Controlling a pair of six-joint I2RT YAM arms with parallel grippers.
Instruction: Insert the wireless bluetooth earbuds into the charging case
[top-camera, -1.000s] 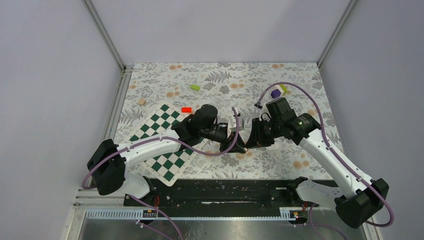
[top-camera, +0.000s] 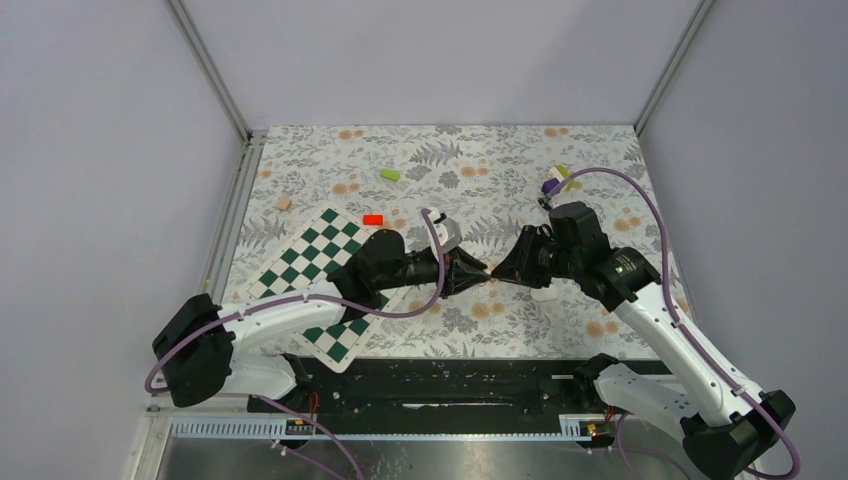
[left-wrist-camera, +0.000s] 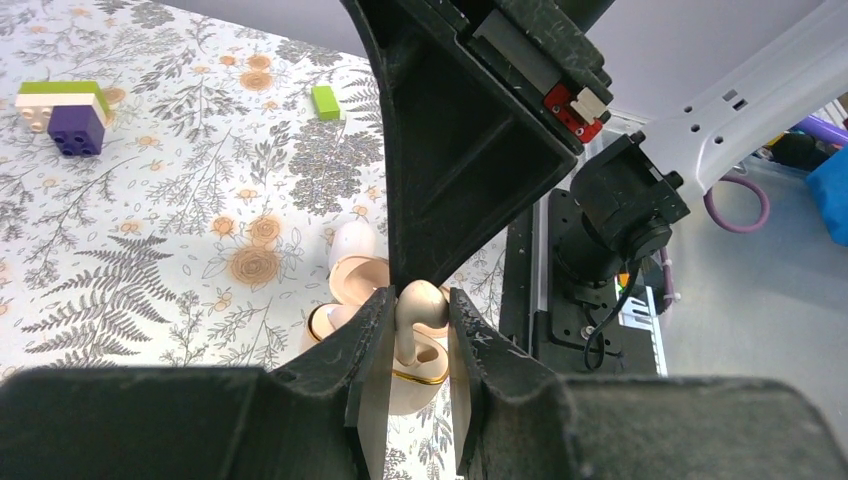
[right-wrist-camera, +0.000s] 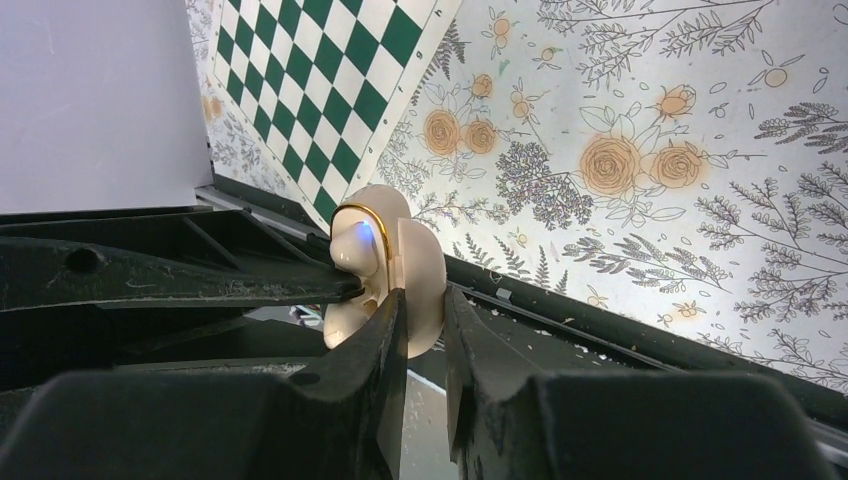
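The two grippers meet above the mat's middle in the top view, left gripper (top-camera: 483, 272) against right gripper (top-camera: 500, 275). In the left wrist view my left gripper is shut on a white earbud (left-wrist-camera: 420, 305), held over the white charging case (left-wrist-camera: 412, 390), whose lid (left-wrist-camera: 355, 275) is open. My right gripper is shut on the case, seen side-on in the right wrist view with a blue light showing. The earbud there is partly hidden by the left gripper's fingers.
A checkered board (top-camera: 330, 245) lies at left on the floral mat (top-camera: 460, 160). Small blocks lie at the back: green (top-camera: 390, 174), red (top-camera: 373, 219), tan (top-camera: 283, 203), and purple (top-camera: 550, 186) with others attached at right.
Both grippers have shifted in the top view, the left one up and slightly leftward from lower right, the right one's arm slightly right. They remain close together.
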